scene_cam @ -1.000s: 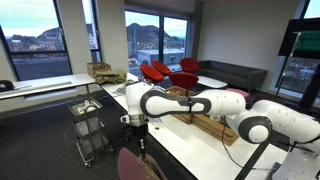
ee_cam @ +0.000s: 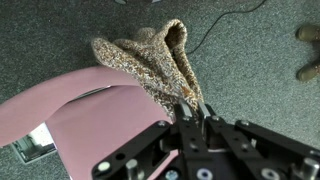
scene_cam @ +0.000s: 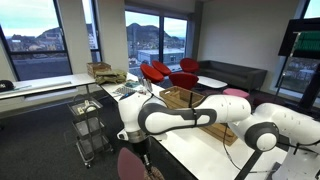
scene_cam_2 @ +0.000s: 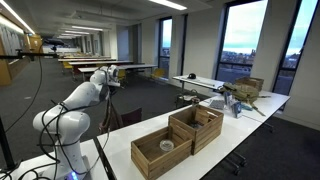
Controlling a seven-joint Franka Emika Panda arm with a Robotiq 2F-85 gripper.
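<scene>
A brown, mottled knitted cloth (ee_cam: 160, 62) hangs from my gripper, whose fingers are shut on one end of it. The cloth's far part is bunched and lies by the curved edge of a pink chair (ee_cam: 110, 125). In the first exterior view, my gripper (scene_cam: 138, 141) points down over the chair (scene_cam: 130, 164) off the table's edge. Only a small part of the cloth (scene_cam: 155, 172) shows there, low in the picture. How much of the cloth rests on the chair I cannot tell.
Wooden crates (scene_cam_2: 160, 150) stand on the white table (scene_cam_2: 122, 156) beside the arm. A wheeled metal cart (scene_cam: 90, 130) is on the dark floor past the chair. In the wrist view, a pair of brown shoes (ee_cam: 308, 72) and a thin cable (ee_cam: 225, 18) appear on the carpet.
In the first exterior view, my arm has shifted a little to the left and the gripper has come lower, with the cloth moving down along with it.
</scene>
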